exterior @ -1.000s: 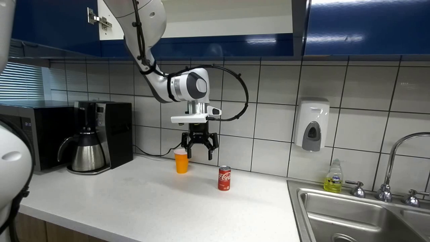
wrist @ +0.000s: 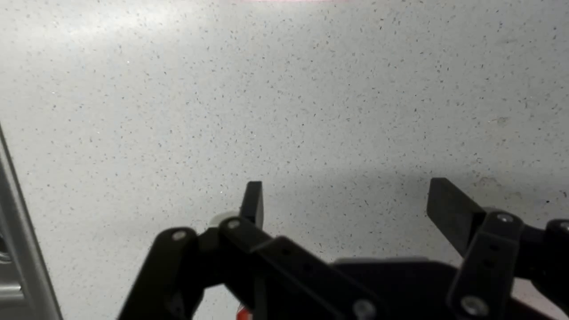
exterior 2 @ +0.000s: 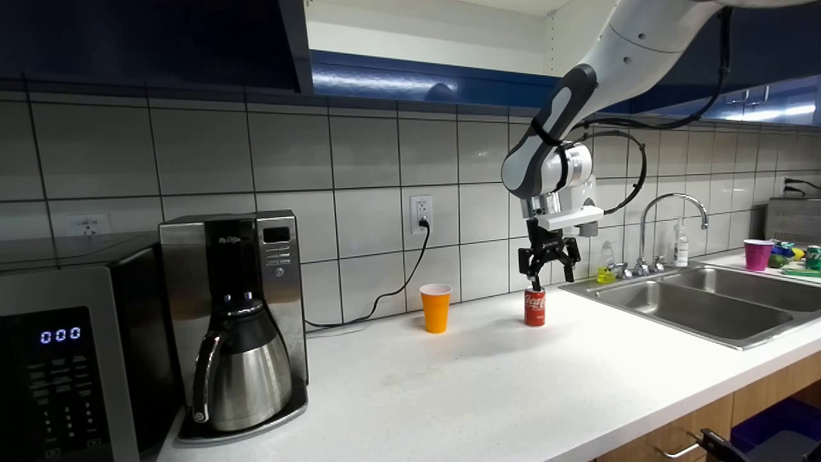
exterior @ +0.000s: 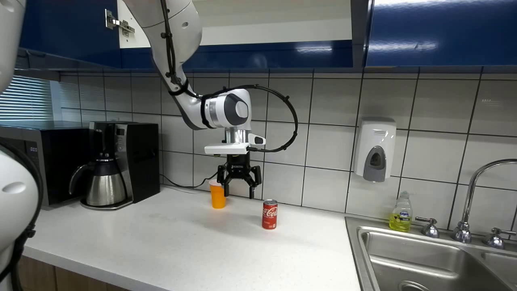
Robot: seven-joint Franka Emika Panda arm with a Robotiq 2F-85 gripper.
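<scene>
My gripper points down above the counter, open, with only bare countertop visible between its fingers in the wrist view. An upright red Coca-Cola can stands on the counter, to the right of the gripper and below it in exterior view 1. Seen from exterior view 2, one finger overlaps the top of the can; the other view shows the two apart. An orange cup stands upright near the wall, partly behind the gripper. Just a sliver of red shows at the wrist view's bottom edge.
The steel sink lies to the right, with a soap bottle at its back edge. A coffee maker and a microwave occupy the left. White counter is clear in front.
My gripper has come down slightly, with a very small shift to the left in exterior view 1. The can and the cup stand where they were.
</scene>
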